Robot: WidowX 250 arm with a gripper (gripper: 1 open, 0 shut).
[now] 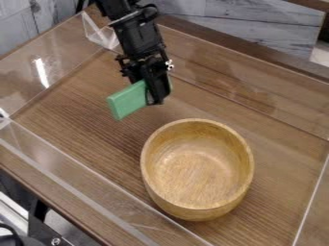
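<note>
A green block (pixel 127 100) is held in the black gripper (pixel 146 82) above the wooden table (pixel 77 144), left of centre and toward the back. The gripper is shut on the block, which hangs tilted below and left of it. A tan oval bowl (pixel 195 167) sits at the front right, apart from the block.
The table is clear to the left of the bowl and across the back right. A pale marble-patterned surface (pixel 257 29) runs along the back. Light edges border the table at the left and right, with dark cables at the lower left corner.
</note>
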